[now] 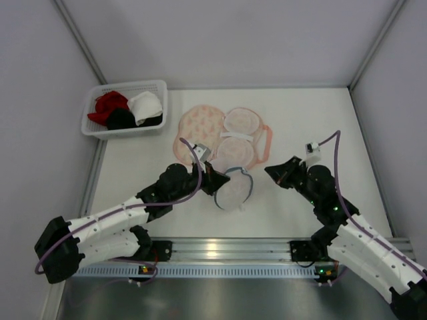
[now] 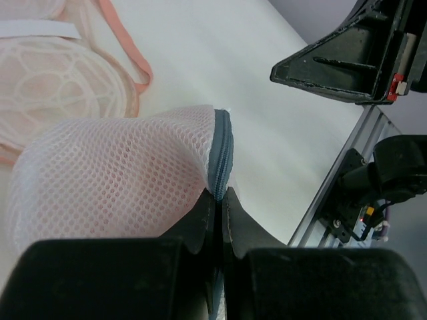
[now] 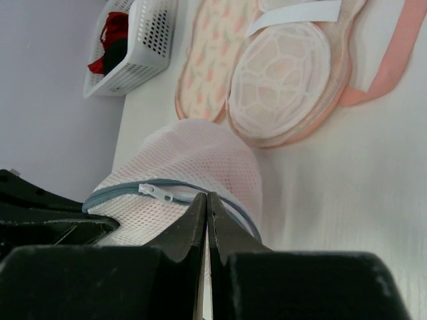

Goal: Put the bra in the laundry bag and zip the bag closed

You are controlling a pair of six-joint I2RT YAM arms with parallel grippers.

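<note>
A white mesh laundry bag [image 1: 233,192] with a grey zipper edge [image 2: 221,150] hangs from my left gripper, which is shut on that edge. A white zipper pull [image 3: 156,192] shows on it in the right wrist view. The pink padded bra [image 3: 280,83] lies flat behind the bag, with straps and a white band. My right gripper [image 1: 273,173] is to the right of the bag, its fingertips closed together; in its wrist view the bag is behind the tips, and nothing clearly shows between them.
A white basket [image 1: 97,128] with red, black and white cloths stands at the back left. The table [image 1: 317,113] is clear at the back right. Its metal edge runs along the front.
</note>
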